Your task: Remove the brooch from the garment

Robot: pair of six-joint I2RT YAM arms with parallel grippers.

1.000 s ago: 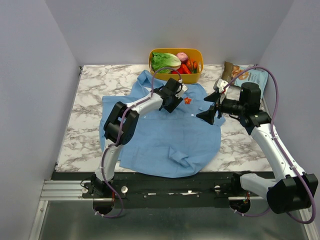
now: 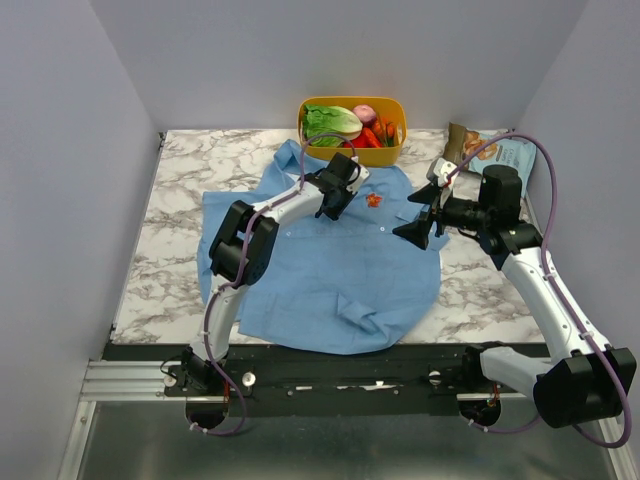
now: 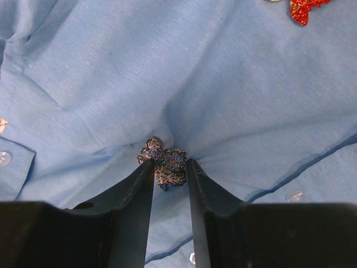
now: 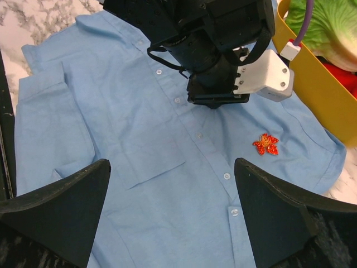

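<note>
A light blue shirt (image 2: 300, 290) lies spread on the marble table. In the left wrist view, a dark, glittery brooch (image 3: 170, 167) sits between the tips of my left gripper, which is down on the pulled, creased fabric; whether the fingers grip it firmly is unclear. A red glittery brooch (image 4: 266, 144) lies on the shirt to the right of that gripper. My right gripper hangs open over the right side of the shirt, with nothing between its fingers.
A yellow bin (image 2: 350, 155) of vegetables stands behind the shirt. A bag (image 2: 515, 150) lies at the back right. Bare marble (image 2: 165, 240) shows at the left.
My left gripper has shifted slightly leftward, away from the red brooch, and the shirt has moved slightly with it. The right arm looks unchanged.
</note>
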